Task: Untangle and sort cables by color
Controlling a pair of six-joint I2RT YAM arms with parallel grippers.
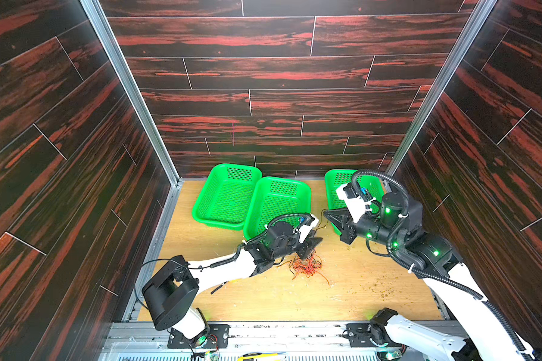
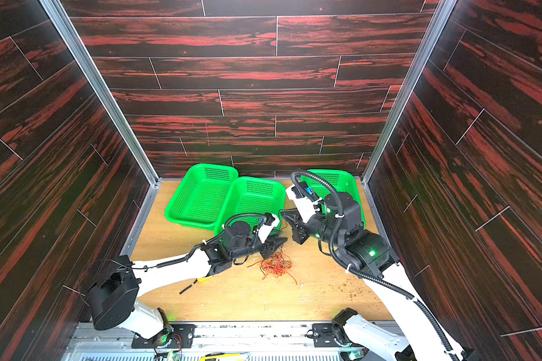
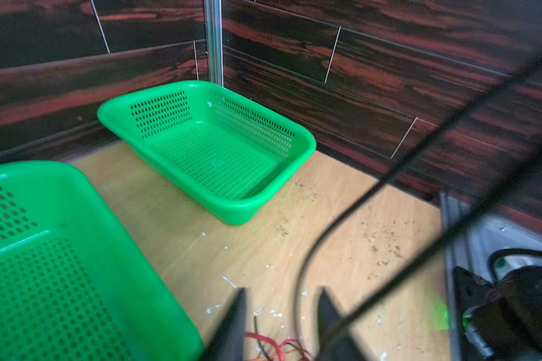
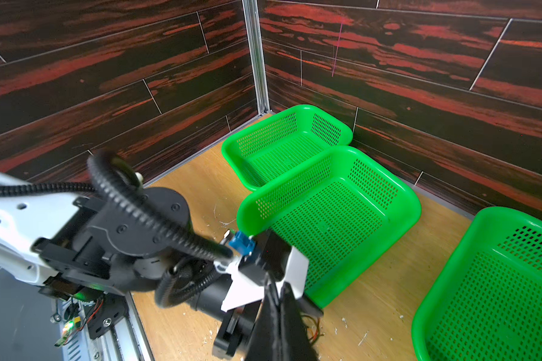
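A tangle of orange-red cables [image 1: 307, 266] lies on the table near the middle, with darker strands among it. My left gripper is open just above the tangle; blurred dark cables cross its view beside the fingertips. My right gripper is held higher, to the right, its fingers shut. A thin dark cable [image 1: 320, 219] runs from near the right fingertips down toward the left gripper and tangle; whether the right fingers pinch it is hard to tell.
Three green baskets stand along the back: left [image 1: 200, 201], middle [image 1: 307, 195] and right [image 1: 336, 174]. Table, with a black-and-yellow tool at the left, surrounds the tangle at the front. Small debris is scattered at the front right. The arms fill much of the space before the baskets.
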